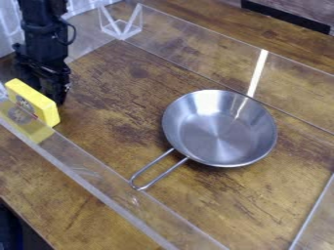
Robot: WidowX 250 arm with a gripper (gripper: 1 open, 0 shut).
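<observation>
A black robot arm (46, 49) reaches in from the upper left, its lower end down at a yellow block (34, 100) that lies at the left edge by a clear plastic wall. The fingers are dark against the shadow behind the block, so I cannot tell whether the gripper is open or shut on it. A steel frying pan (217, 125) with a long wire handle sits right of centre on the wooden surface.
Clear plastic strips or walls (111, 185) border the work area at left, front and right. A white wire-like piece (120, 24) stands at the top. The wood between the arm and the pan is clear.
</observation>
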